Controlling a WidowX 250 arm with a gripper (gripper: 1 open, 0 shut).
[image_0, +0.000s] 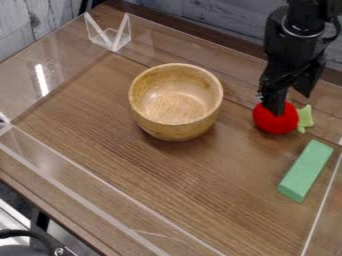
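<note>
A red round object (275, 119), like a tomato, sits on the wooden table (120, 200), with a small green leafy piece (303, 122) beside it on the right. The black gripper (279, 91) comes down from the top right, open, its fingertips at the upper side of the red object. A light green block (306, 170) lies below, near the right edge.
A tan bowl (175, 127) stands left of the red object. The left and lower parts of the table are otherwise clear. A clear plastic item (111, 50) lies at the upper left.
</note>
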